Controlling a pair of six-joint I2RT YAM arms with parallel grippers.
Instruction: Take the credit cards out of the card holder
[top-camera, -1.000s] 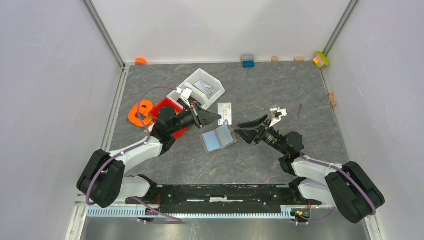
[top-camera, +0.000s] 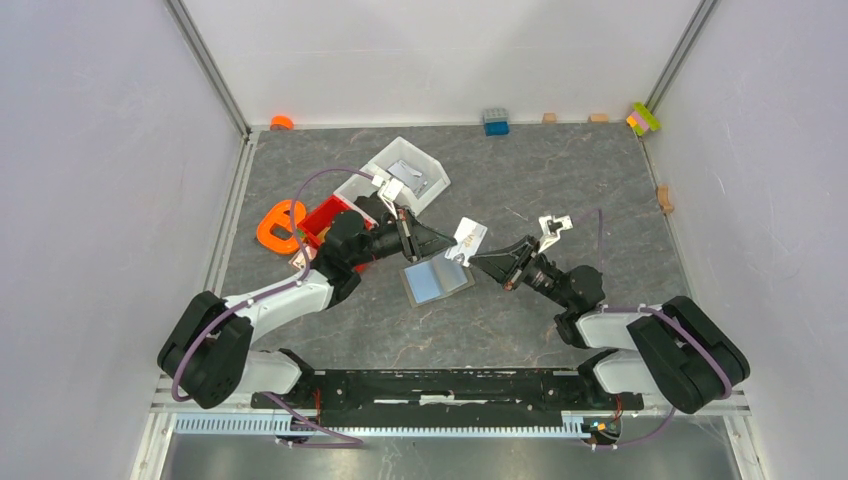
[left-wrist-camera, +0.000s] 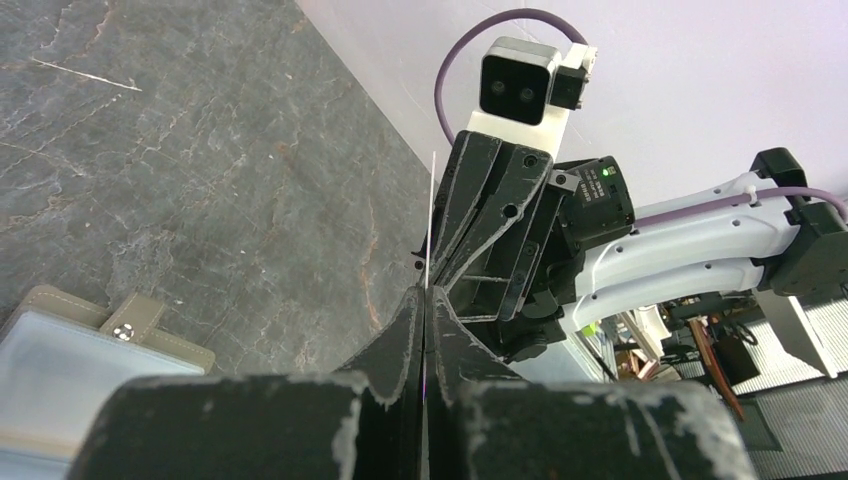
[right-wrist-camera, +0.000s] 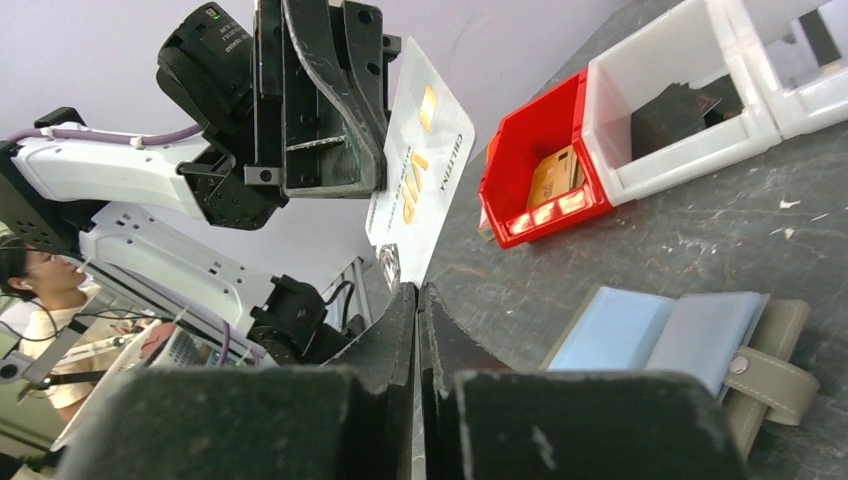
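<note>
A thin white VIP card (right-wrist-camera: 418, 165) with gold print is held up in the air between my two grippers. In the left wrist view the card (left-wrist-camera: 431, 215) shows edge-on, rising from the tips of my left gripper, which is shut on it. At its lower corner, my right gripper is shut on the card too. Beneath them, the card holder (top-camera: 437, 278) lies open on the grey table, with pale blue sleeves and a beige cover. Its snap strap (right-wrist-camera: 772, 382) shows in the right wrist view.
A red bin (right-wrist-camera: 545, 130) and white bins (right-wrist-camera: 660, 100) stand behind the left arm, beside an orange ring-shaped thing (top-camera: 279, 226). Toy blocks (top-camera: 496, 122) line the back edge. The right half of the table is clear.
My left gripper has moved right with the card. The right gripper, apart from the card a second ago, has shut on its lower corner, and the card has tilted.
</note>
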